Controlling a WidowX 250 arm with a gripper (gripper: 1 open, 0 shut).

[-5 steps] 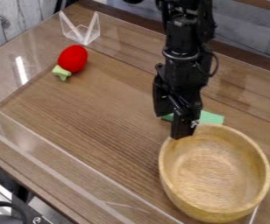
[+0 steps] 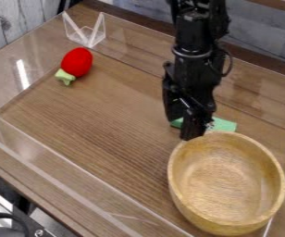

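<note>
A black gripper reaches down from the top centre, its fingertips low over a green flat piece just behind a large yellow bowl. The arm covers part of the green piece. Whether the fingers hold anything or how far apart they are is hard to tell.
A red round object with a small green piece lies at the back left, near a clear plastic piece. The wooden table is clear in the middle and left. Black cables run at the lower left corner.
The gripper has shifted slightly, its lower part now looking narrower and more downturned near the green piece. The objects on the table show no clear movement.
</note>
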